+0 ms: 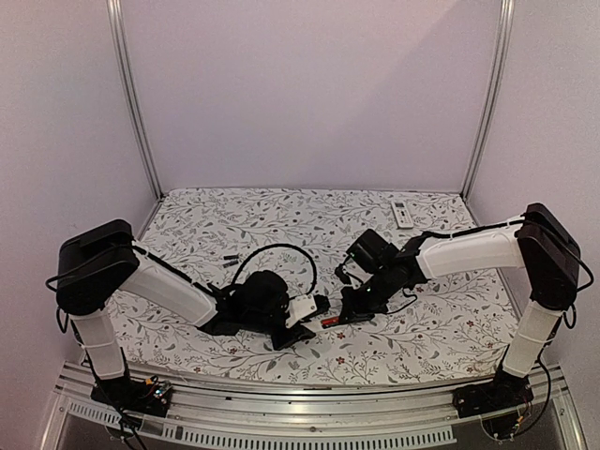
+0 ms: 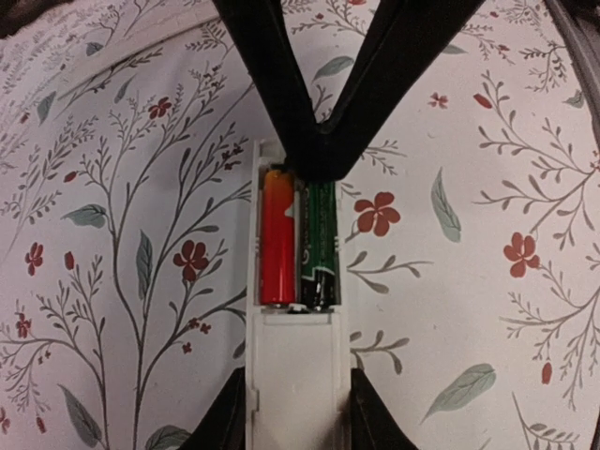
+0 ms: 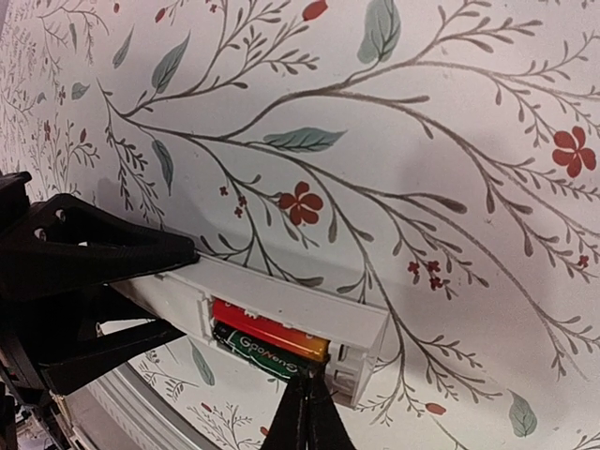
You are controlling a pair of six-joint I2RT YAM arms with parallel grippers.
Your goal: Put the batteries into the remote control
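Observation:
The white remote control [image 2: 298,375] lies with its battery compartment uncovered. A red-and-orange battery [image 2: 277,239] and a green-and-black battery [image 2: 320,246] lie side by side in that compartment. My left gripper is open, its fingers on either side of the remote's body, close against it. The tips of my right gripper are shut, with nothing showing between them. They touch or nearly touch the spring end of the green battery [image 3: 262,352], hiding that end. Whether the green battery sits fully down cannot be told.
Two small dark pieces [image 1: 231,260] lie on the patterned cloth at the left. A white remote-like device [image 1: 401,215] rests at the back right. Both arms crowd the front middle; the back middle is clear.

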